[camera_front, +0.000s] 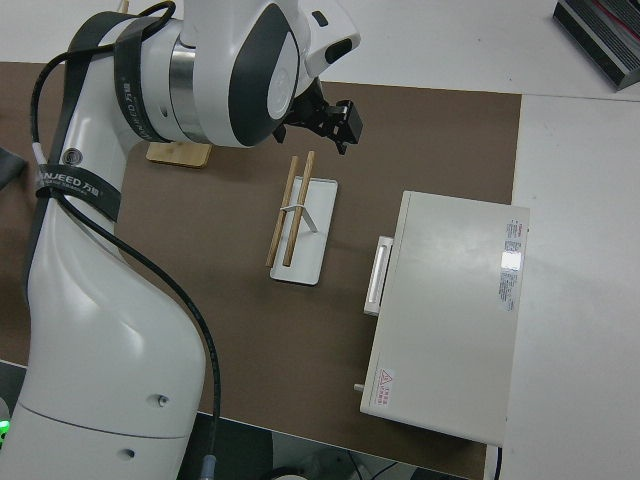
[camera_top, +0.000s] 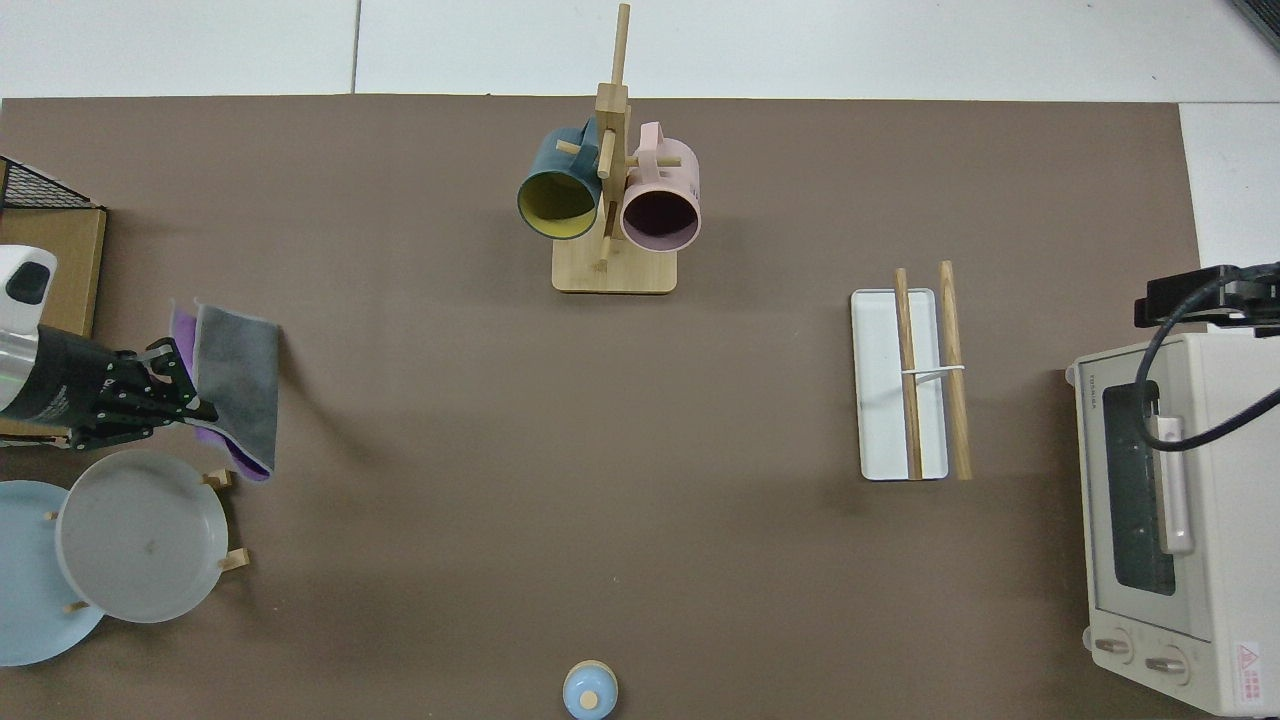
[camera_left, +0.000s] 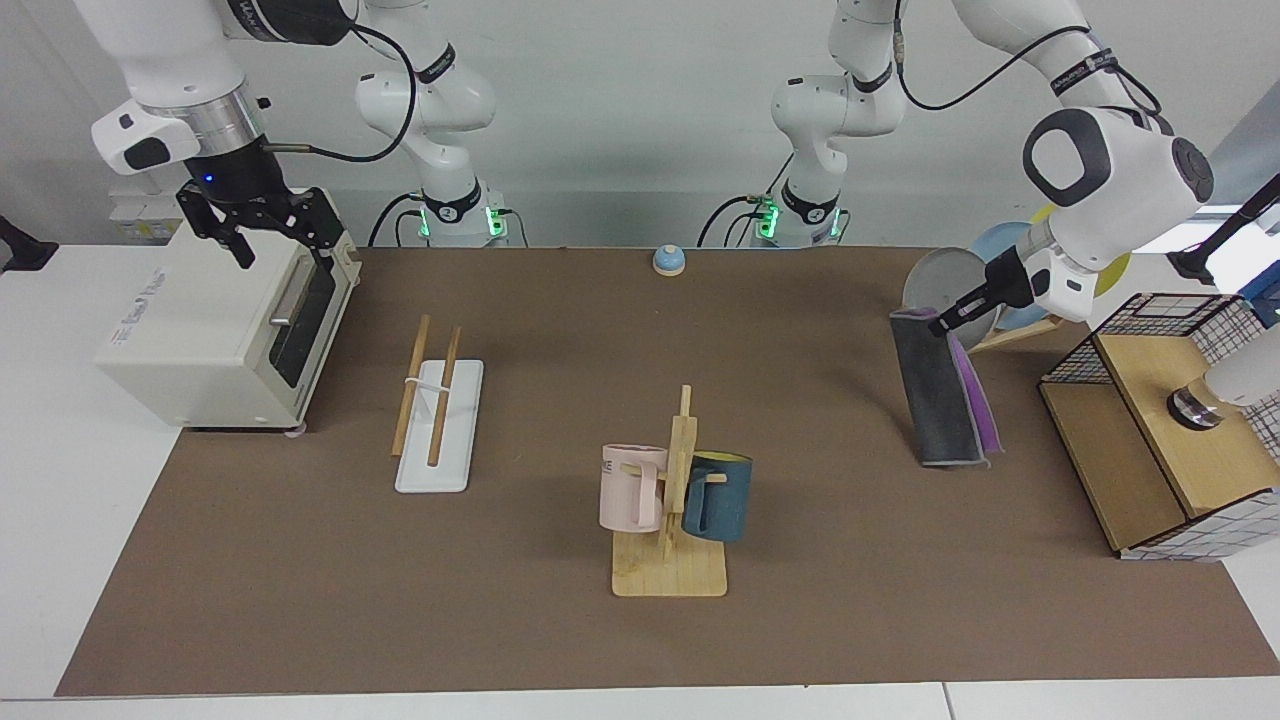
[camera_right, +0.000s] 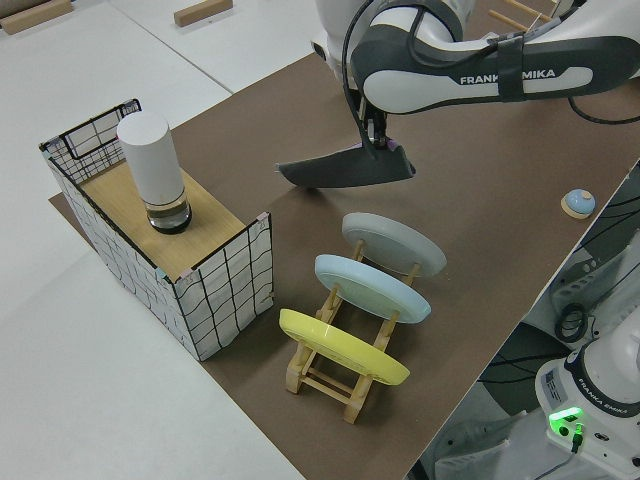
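Observation:
A grey and purple cloth (camera_top: 238, 372) hangs under one gripper (camera_left: 942, 322) at the left of the top view; in the left view its top edge is at that gripper's fingertips, which appear closed on it. In the right view it shows as a dark flap (camera_right: 340, 168) below the arm. The other gripper (camera_left: 288, 240) is over the white toaster oven (camera_top: 1212, 540), empty as far as shows; whether it is open or shut is unclear.
Plate rack (camera_right: 350, 350), wire basket with shelf (camera_left: 1128, 468), mug tree (camera_top: 612, 264) with two mugs, white stand with wooden sticks (camera_top: 876, 384), and small blue object (camera_top: 589, 690) are on the table. The table's middle is clear.

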